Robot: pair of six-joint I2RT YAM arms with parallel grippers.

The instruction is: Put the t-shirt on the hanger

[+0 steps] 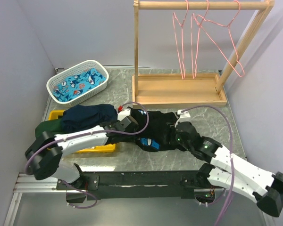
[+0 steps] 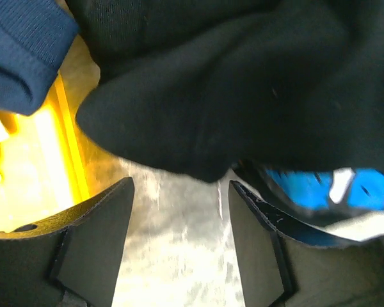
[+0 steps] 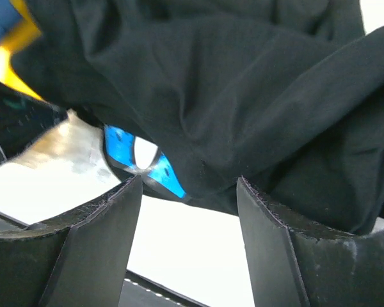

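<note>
The black t-shirt [image 1: 155, 126] lies crumpled on the grey table, a patch of blue print [image 1: 149, 142] showing near its front edge. My left gripper is part open over the shirt's left end; a dark fold [image 2: 179, 121] hangs just ahead of its fingertips, with nothing clearly between them. At the shirt's right side, my right gripper is open, and black cloth spreads in front of its fingers [image 3: 99, 236]. Pink hangers [image 1: 183, 44] hang empty from the wooden rack [image 1: 203, 5] at the back.
A yellow tray [image 1: 101, 148] with navy cloth [image 1: 87, 117] and green cloth [image 1: 48, 129] stands at left. Behind it is a white basket [image 1: 52, 84] holding blue patterned fabric [image 1: 80, 84]. Bare table [image 1: 212, 122] shows to the right of the shirt.
</note>
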